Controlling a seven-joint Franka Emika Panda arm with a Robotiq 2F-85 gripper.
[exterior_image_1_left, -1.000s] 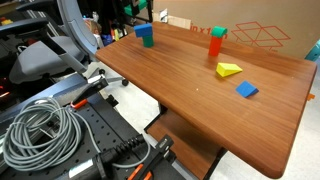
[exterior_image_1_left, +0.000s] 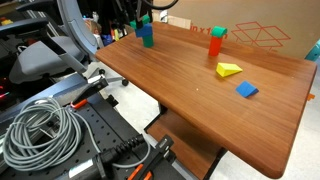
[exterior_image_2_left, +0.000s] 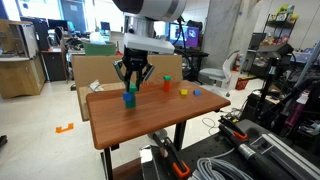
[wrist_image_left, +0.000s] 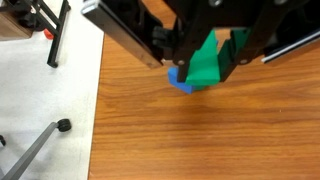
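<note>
My gripper is shut on a green block (wrist_image_left: 204, 64), seen between its fingers in the wrist view. Right below that block is a blue block (exterior_image_1_left: 143, 31), which rests on another green block (exterior_image_1_left: 148, 42) at the far left of the table in exterior view 1. The held block appears to touch the blue one, though a small gap cannot be ruled out. In exterior view 2 the same blue block (exterior_image_2_left: 129, 99) shows under the gripper. The blue block also peeks out beside the held one in the wrist view.
A red block (exterior_image_1_left: 215, 46) with a green block (exterior_image_1_left: 219, 32) on top stands near the back edge. A yellow block (exterior_image_1_left: 228, 69) and a blue piece (exterior_image_1_left: 246, 89) lie apart on the wooden table (exterior_image_1_left: 200, 105). Its front middle is clear.
Since a second ago my gripper has come down with the green block, closing the gap above the blue one. Over the last second my gripper has come down toward the blue block. The other blocks have not moved.
</note>
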